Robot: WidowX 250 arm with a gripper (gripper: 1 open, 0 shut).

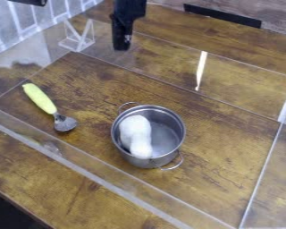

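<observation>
The black gripper [122, 36] hangs at the top centre, partly cut off by the frame's edge. It looks shut, with nothing visible between its fingers, though it is small and dark. A steel pot [170, 139] with a white, rounded object [137, 134] in it sits at the lower middle, well below the gripper. To the left lies an ice-cream scoop with a yellow handle [38, 97] and metal head [64, 122].
Clear plastic walls cross the wooden table [74, 197] around the work area. A thin white glint of light shows on the clear plastic at the right rear. The wood right of the pot and behind it is clear.
</observation>
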